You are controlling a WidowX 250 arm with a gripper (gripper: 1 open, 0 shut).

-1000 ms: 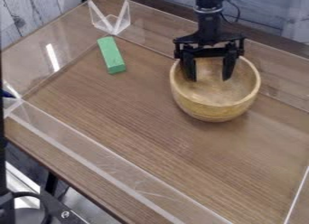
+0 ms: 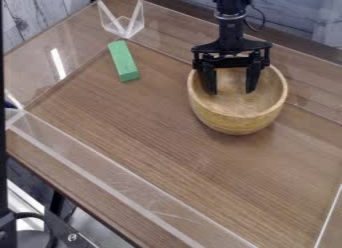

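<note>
My black gripper (image 2: 230,74) reaches down from the top middle into a wooden bowl (image 2: 235,114) on the right half of the table. Its fingers stand apart inside the bowl, open. Whether anything lies between them at the bowl's bottom is hard to tell at this size.
A green block (image 2: 123,60) lies on the table (image 2: 134,152) to the upper left. A white angular object (image 2: 120,17) stands at the back left. The front and left of the table are otherwise clear.
The gripper has come slightly lower into the bowl since a second ago. The bowl and green block look unmoved.
</note>
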